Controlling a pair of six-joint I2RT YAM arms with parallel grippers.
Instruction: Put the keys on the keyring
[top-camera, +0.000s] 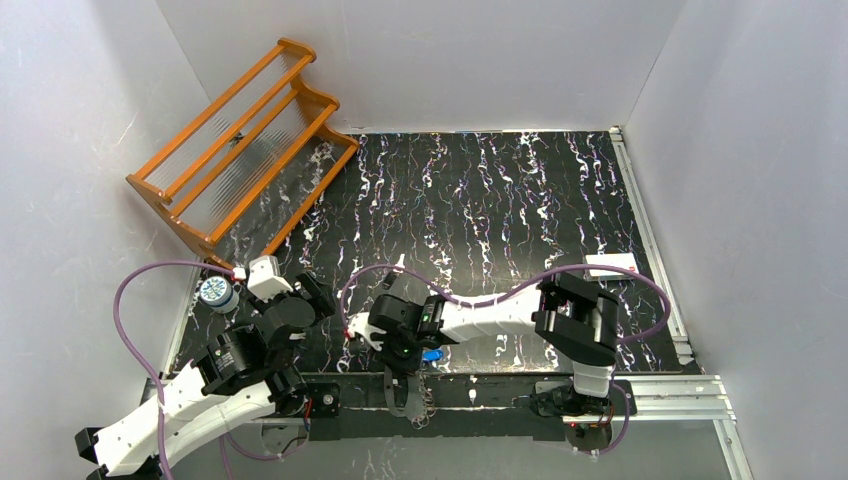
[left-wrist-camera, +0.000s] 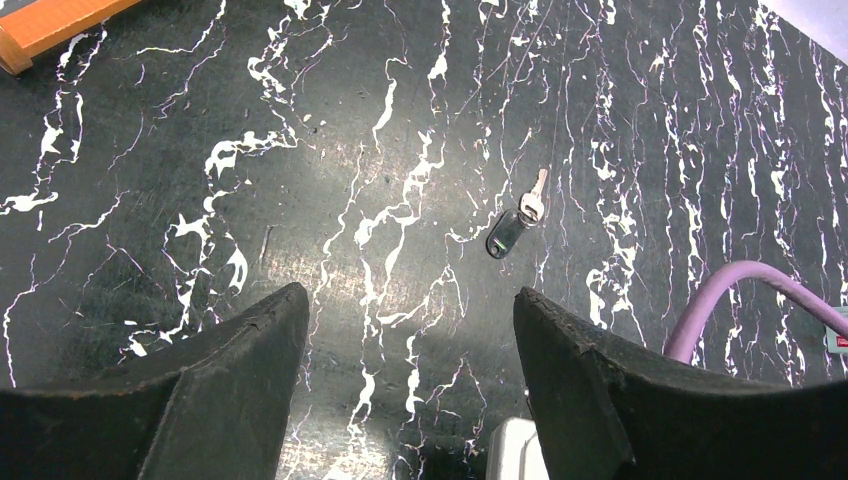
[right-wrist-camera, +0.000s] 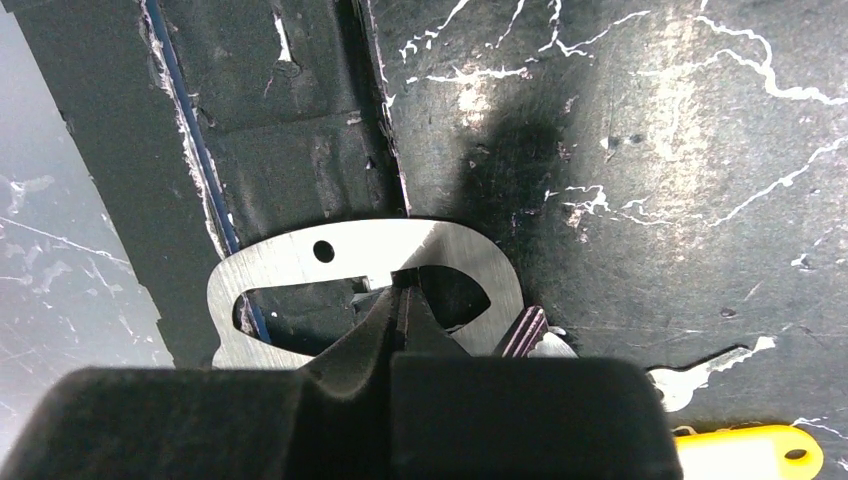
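Note:
A flat silver metal frame (right-wrist-camera: 290, 257), which looks like the keyring piece, lies across the table's front edge. My right gripper is shut, its tips over the frame's opening; nothing clearly shows between them. Right of the frame are a striped key head (right-wrist-camera: 528, 332), a silver key (right-wrist-camera: 705, 377) and a yellow key tag (right-wrist-camera: 760, 450), partly hidden by my fingers. A blue tag (top-camera: 432, 355) shows beside the right gripper in the top view. Farther back, a key with a black fob (left-wrist-camera: 507, 232) lies alone. My left gripper stands open above bare table, holding nothing.
A wooden rack (top-camera: 250, 150) leans at the back left, with a round blue-and-white tin (top-camera: 217, 292) in front of it. A white box (top-camera: 610, 266) lies at the right. The table's back middle is clear. A dark ledge (top-camera: 500, 392) runs along the front.

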